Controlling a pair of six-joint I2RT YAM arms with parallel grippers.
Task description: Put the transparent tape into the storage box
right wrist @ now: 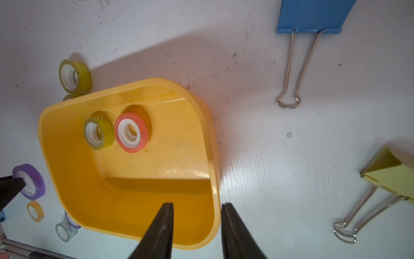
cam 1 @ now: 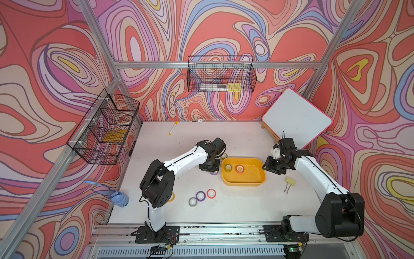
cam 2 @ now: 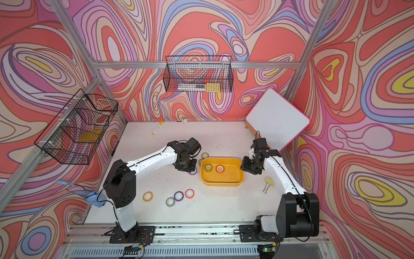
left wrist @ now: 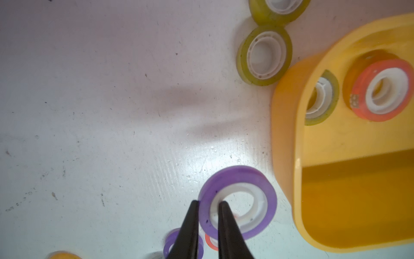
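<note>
My left gripper is at the purple tape (left wrist: 263,193) beside the storage box's left end; its fingertips straddle the roll's rim, apparently with the roll raised off the table. The orange storage box (left wrist: 282,129) holds a green tape (right wrist: 105,131) and red tape (right wrist: 142,136). Two green tapes (left wrist: 243,62) lie outside, behind its left end. My right gripper is open above the box's right end, nothing between its fingers. A clear-looking tape (cam 2: 170,201) lies at front left with other rolls.
Yellow (right wrist: 392,177) and blue (right wrist: 312,15) binder clips lie right of and behind the box. A whiteboard (cam 1: 296,112) leans at back right. The table's back left is mostly clear, apart from a marker (cam 1: 173,127).
</note>
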